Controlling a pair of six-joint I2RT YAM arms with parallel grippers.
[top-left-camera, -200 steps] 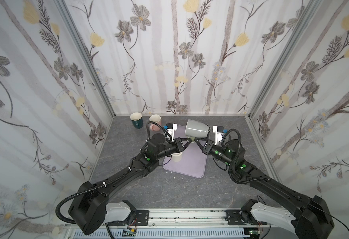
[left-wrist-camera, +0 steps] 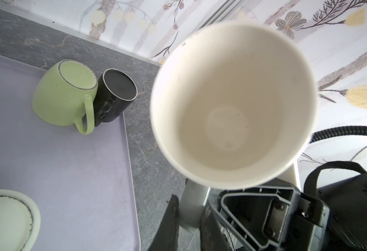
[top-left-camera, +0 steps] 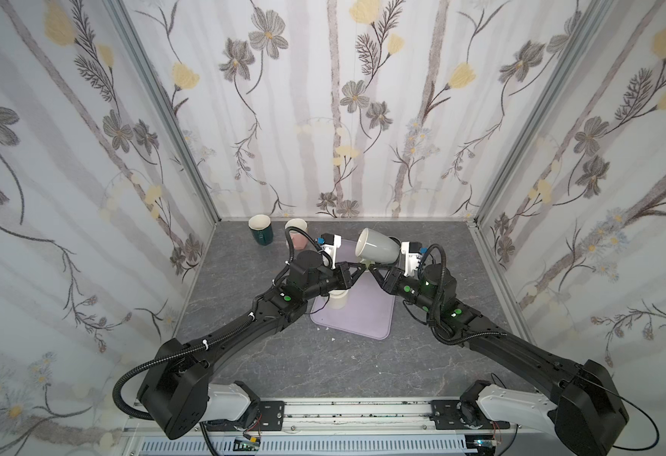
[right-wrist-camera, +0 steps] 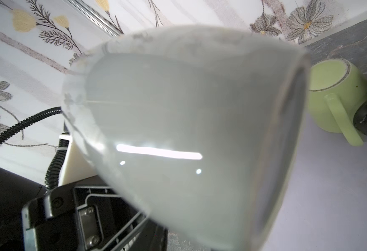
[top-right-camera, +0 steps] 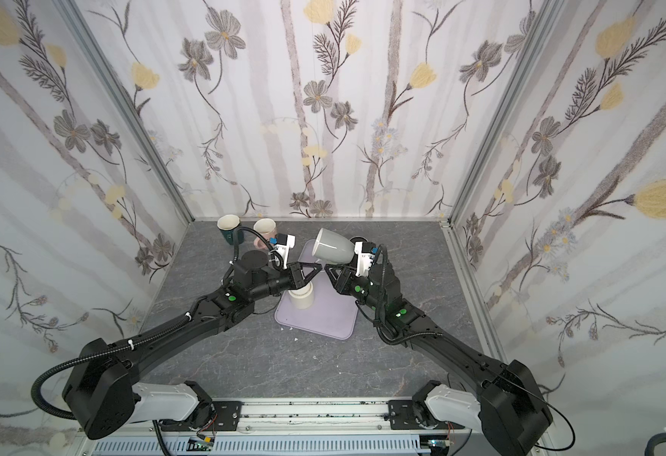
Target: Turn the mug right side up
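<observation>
A glossy grey mug (top-left-camera: 378,244) (top-right-camera: 334,245) (right-wrist-camera: 179,125) is held in the air between the grippers, lying on its side. In the left wrist view its cream interior (left-wrist-camera: 232,96) faces the camera. My left gripper (top-left-camera: 359,269) is shut on its handle (left-wrist-camera: 193,200). My right gripper (top-left-camera: 377,272) (top-right-camera: 331,272) is against the mug's lower side; the mug hides its fingertips in the right wrist view, so I cannot tell how far it is open.
Below is a lilac tray (top-left-camera: 363,319) with upturned mugs: green (left-wrist-camera: 57,100), black (left-wrist-camera: 118,87) and white (left-wrist-camera: 1,217). A teal mug (top-left-camera: 261,234) and a pink mug (top-left-camera: 295,235) stand at the back left on the grey table.
The grey mug has tilted slightly, more of its rim showing in the top left view. Both arms have shifted a little, the right one slightly leftward.
</observation>
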